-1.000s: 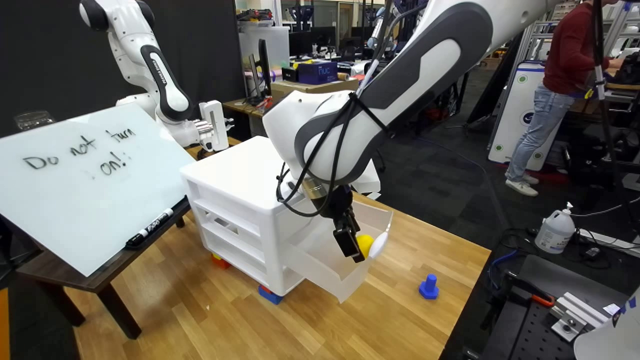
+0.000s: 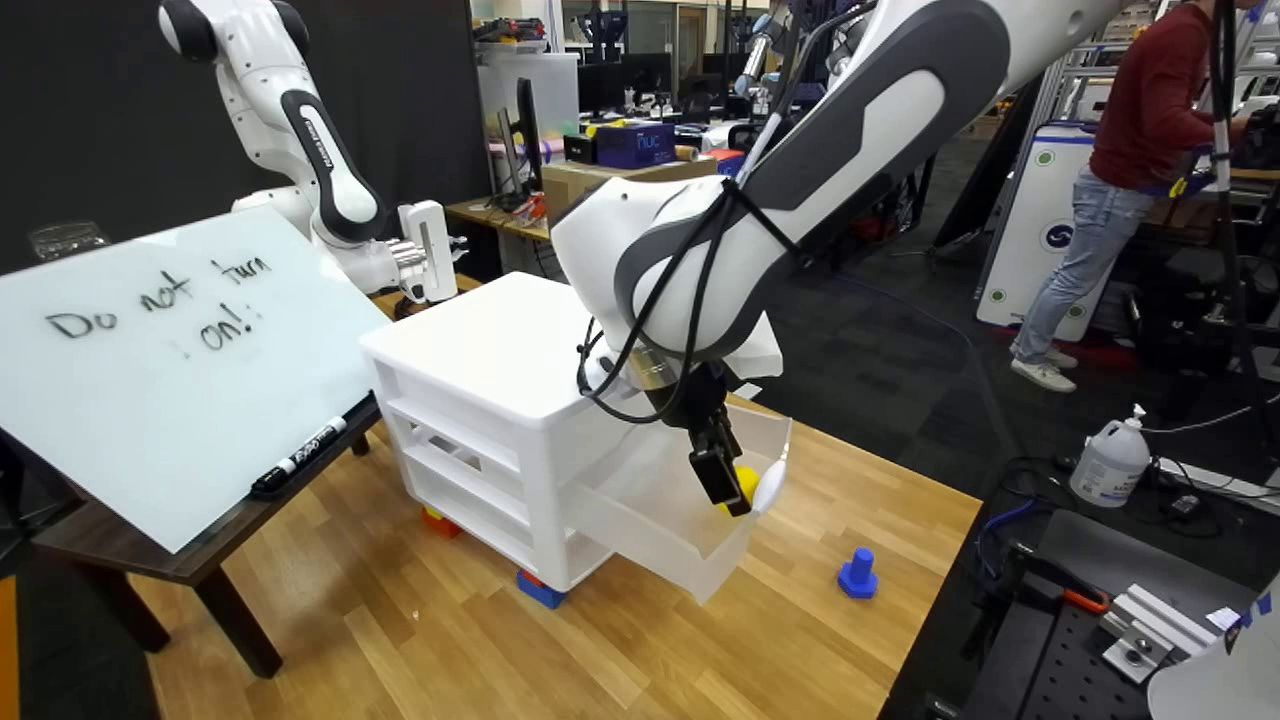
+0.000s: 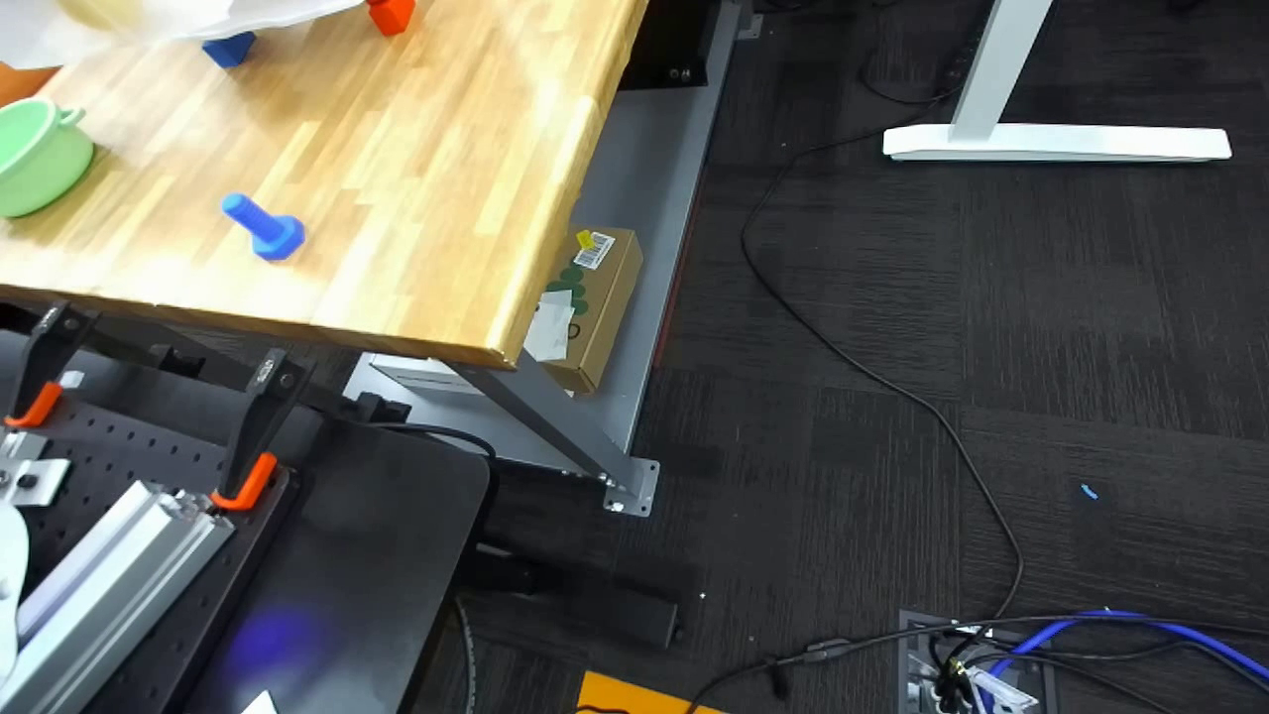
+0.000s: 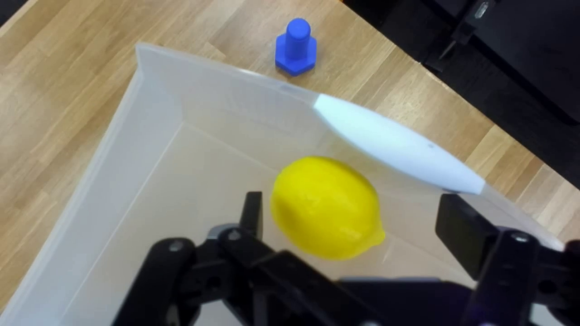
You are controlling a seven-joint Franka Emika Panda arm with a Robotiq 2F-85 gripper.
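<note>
A yellow lemon (image 4: 327, 208) lies inside the pulled-out translucent drawer (image 4: 157, 179), close to its front wall with the white handle (image 4: 399, 144). My gripper reaches into the drawer, open, one finger (image 4: 252, 214) left of the lemon and the other finger (image 4: 462, 233) to its right. Gaps show on both sides, so neither finger appears to touch the lemon. In exterior view 1 the gripper (image 2: 720, 476) partly hides the lemon (image 2: 747, 482). The white drawer unit (image 2: 504, 348) stands on the wooden table.
A blue bolt (image 2: 858, 574) stands on the table beyond the drawer front. Left of the unit, a whiteboard (image 2: 180, 348) leans on a dark stand. Exterior view 2 shows a green pot (image 3: 48, 167) near the table edge. Table around the bolt is clear.
My arm and gripper have shifted slightly right, toward the drawer's front. The drawer sticks out a little farther, and the lemon has moved right along with it.
</note>
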